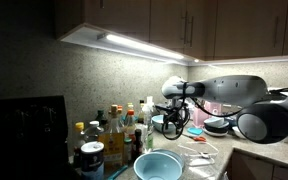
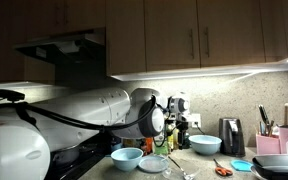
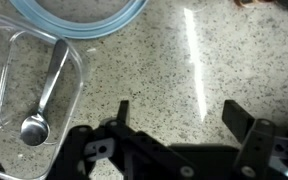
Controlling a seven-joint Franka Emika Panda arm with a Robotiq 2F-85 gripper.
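My gripper is open above the speckled counter (image 3: 149,75), with bare counter between its spread fingers. To its left in the wrist view is a clear plastic container (image 3: 72,108) with a metal spoon (image 3: 46,95) in it. Along the top edge curves the rim of a light blue round dish (image 3: 94,27). From the side, the gripper hangs over the counter near a blue bowl (image 2: 204,145) by the back wall. A second light blue bowl (image 1: 158,166) stands nearer the front.
Several bottles (image 1: 114,139) and a blue-lidded tub (image 1: 92,160) crowd the wall side. A dark kettle (image 2: 230,136), red-handled scissors (image 2: 221,169) and stacked pans (image 2: 277,165) lie further along. Cabinets (image 1: 204,28) hang overhead.
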